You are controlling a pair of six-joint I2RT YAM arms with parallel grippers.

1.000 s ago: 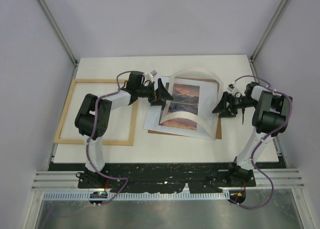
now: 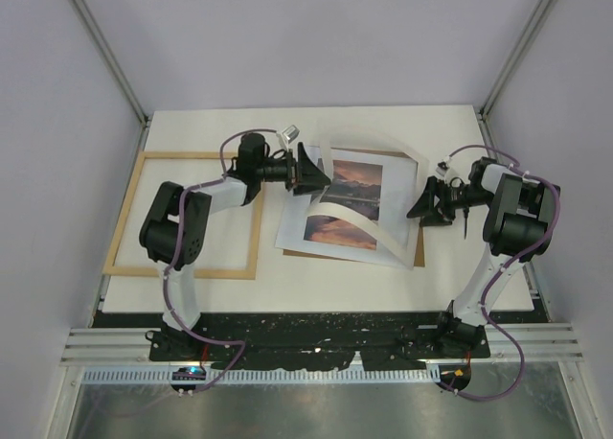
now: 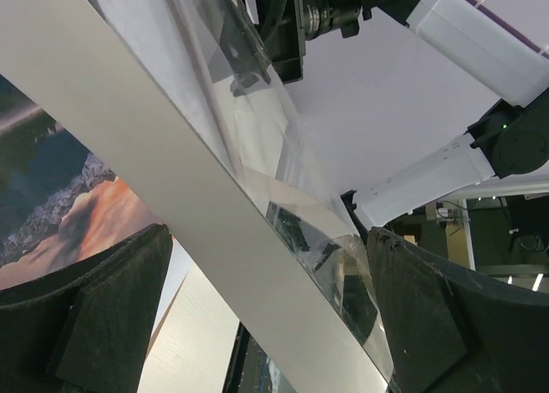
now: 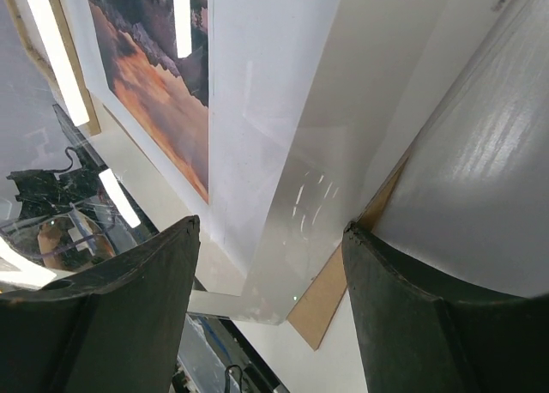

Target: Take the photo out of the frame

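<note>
The photo (image 2: 345, 204), a sunset landscape with a white mat, lies on a brown backing board (image 2: 419, 252). Above it arches a clear sheet with a cream border (image 2: 359, 219), bent upward in the middle. At the sheet's left edge is my left gripper (image 2: 311, 178); in the left wrist view its fingers (image 3: 129, 299) stand wide apart with the cream border (image 3: 214, 213) passing between them. My right gripper (image 2: 427, 209) is at the sheet's right edge. Its fingers (image 4: 154, 299) are apart in the right wrist view, the cream border and board corner (image 4: 322, 303) showing between and beyond.
An empty wooden frame (image 2: 257, 238) lies flat on the left of the white table, partly under my left arm (image 2: 187, 219). Bare table (image 2: 354, 290) shows in front of the photo, and more at the back left.
The left gripper has shifted a little, and the clear sheet's left side and back edge have changed their bend. The photo and the right arm look unmoved.
</note>
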